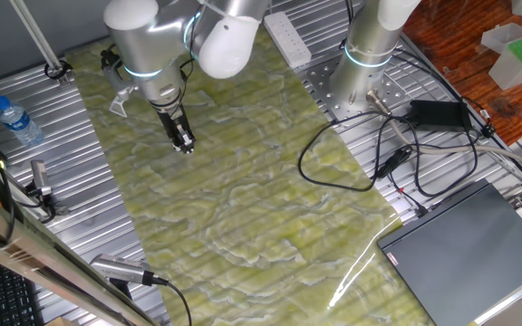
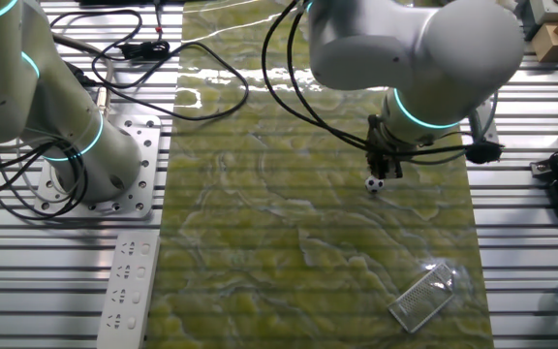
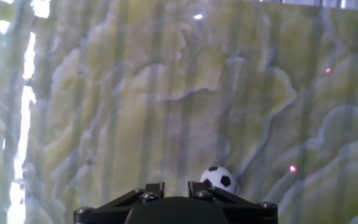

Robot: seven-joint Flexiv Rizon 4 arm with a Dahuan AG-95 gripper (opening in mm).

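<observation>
A small black-and-white soccer ball (image 3: 220,178) lies on the green marbled mat (image 3: 185,124), near the bottom of the wrist view. My gripper has a gap between its two black fingertips. From the wrist camera, the ball shows beyond the right finger (image 3: 196,188), partly covered by it and not centred in the gap. In exterior view 2 the ball (image 2: 374,184) appears just beside and below the gripper (image 2: 387,173); whether they touch cannot be told. Exterior view 1 shows the gripper (image 1: 185,147) pointing down low over the mat, and the ball is not discernible there.
A white grater-like piece (image 2: 422,299) lies on the mat. A power strip (image 2: 129,291) and a looped black cable (image 1: 302,167) lie near the arm's base. A closed laptop (image 1: 478,254) and a water bottle (image 1: 18,122) flank the mat. Its middle is clear.
</observation>
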